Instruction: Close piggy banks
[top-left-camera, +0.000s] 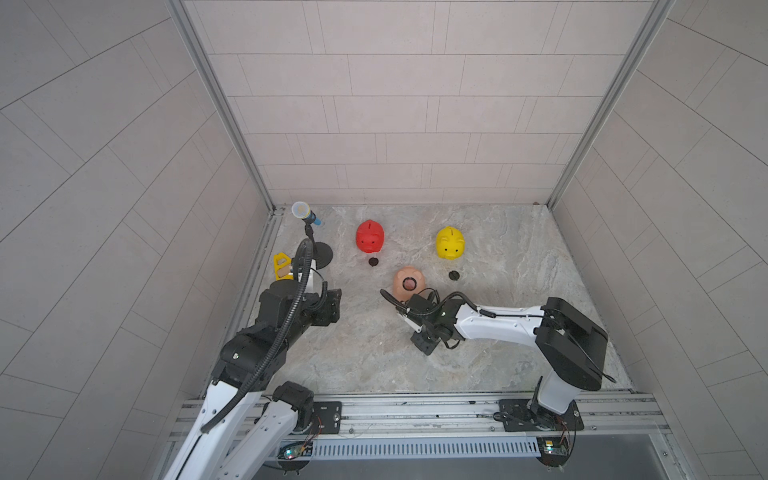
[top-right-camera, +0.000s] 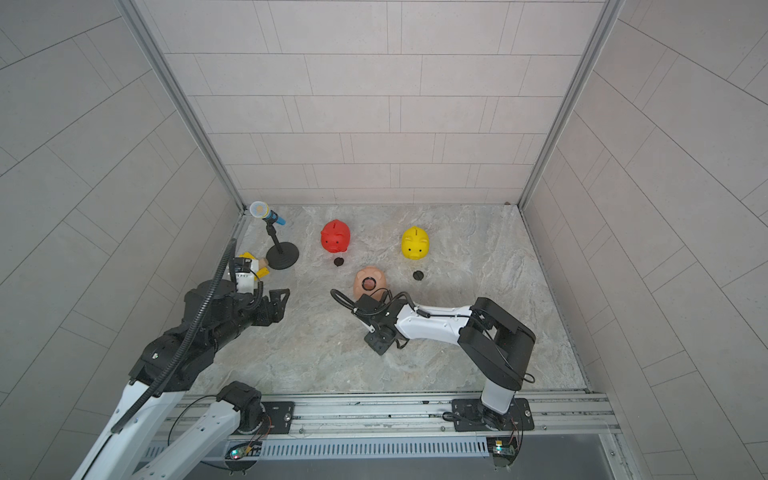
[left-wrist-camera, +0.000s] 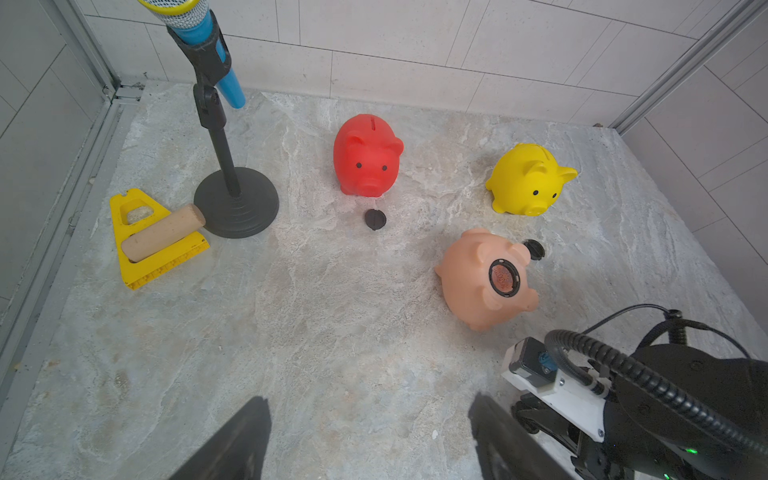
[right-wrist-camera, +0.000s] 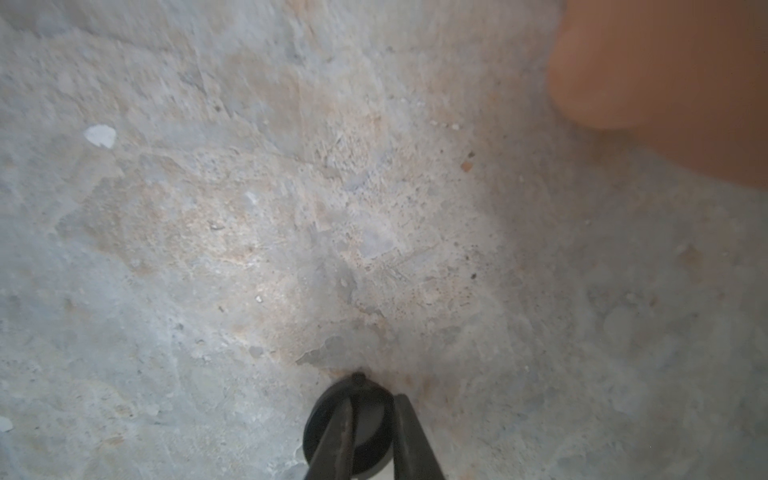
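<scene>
A peach piggy bank (left-wrist-camera: 472, 276) rests tipped over, its round dark-rimmed opening facing up. Upright behind it stand a red piggy bank (left-wrist-camera: 368, 156) and a yellow piggy bank (left-wrist-camera: 524, 180). One black plug (left-wrist-camera: 375, 218) lies before the red bank, another black plug (left-wrist-camera: 534, 249) beside the yellow one. In the right wrist view a third black plug (right-wrist-camera: 372, 420) lies below my right gripper, whose narrowly parted fingertips overlap it; no firm hold shows. My left gripper is open above the table at the left, with nothing between its fingers.
At the left stand a microphone on a black stand (left-wrist-camera: 236, 204) and a yellow tool with a wooden handle (left-wrist-camera: 164, 232). The table's middle left is free. My right arm (top-left-camera: 504, 322) reaches across the front right, close to the peach bank.
</scene>
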